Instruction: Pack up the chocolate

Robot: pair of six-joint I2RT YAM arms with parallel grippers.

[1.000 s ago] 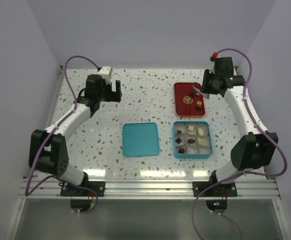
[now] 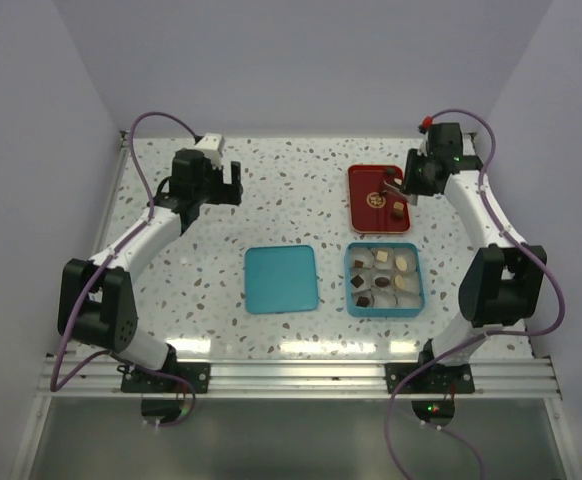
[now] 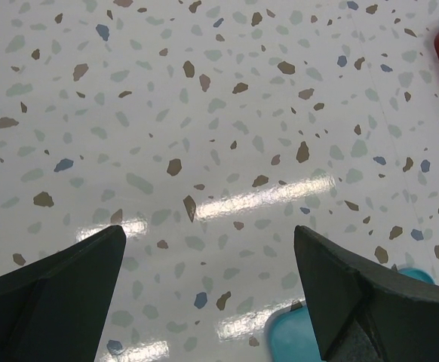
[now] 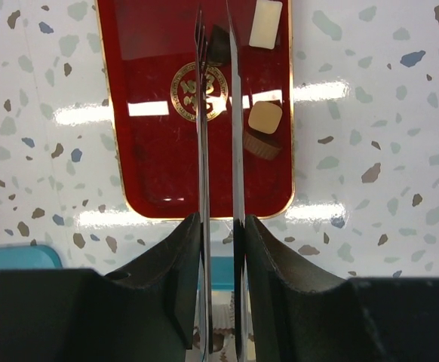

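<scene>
My right gripper holds long metal tongs over the red tray [image 2: 361,220]. Their tips are beside a dark chocolate [image 4: 219,53]; whether they touch it is unclear. A white-topped chocolate [image 4: 265,23] and a cream-topped one [image 4: 265,118] sit on the tray's right side. The blue box [image 2: 381,312] in front holds several chocolates in pale cups. My left gripper [image 2: 231,183] stands open and empty over the table's left half.
A blue tray [image 2: 280,280] with nothing on it lies at front centre, left of the box. The table's middle and left are otherwise clear.
My right arm has come a little toward the front, bringing the tong tips lower on the red tray. The left arm is unchanged.
</scene>
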